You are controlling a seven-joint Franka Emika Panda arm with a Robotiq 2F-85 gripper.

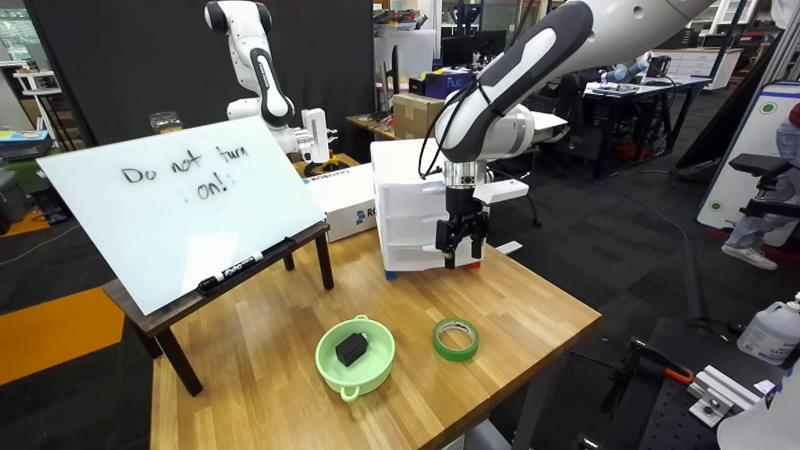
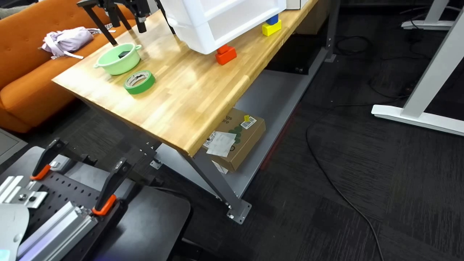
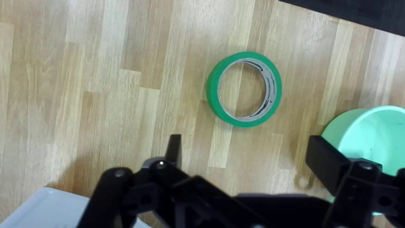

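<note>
My gripper point(image 1: 463, 262) hangs pointing down in front of the white drawer unit point(image 1: 420, 217), its fingers spread wide with nothing between them. On the wooden table a roll of green tape point(image 1: 455, 340) lies flat, apart from the gripper. In the wrist view the tape roll point(image 3: 276, 91) sits beyond the fingertips, near the middle. To its left in exterior view 1 stands a light green bowl point(image 1: 379, 364) with a black block point(image 1: 350, 349) inside. The bowl point(image 3: 347, 127) is partly behind my right finger in the wrist view.
A whiteboard point(image 1: 247, 199) with "Do not turn on!" leans on a dark stand at the left, a black marker point(image 1: 230, 271) on its ledge. Red blocks point(image 2: 226, 54) sit under a drawer unit corner. Table surface around the tape is clear.
</note>
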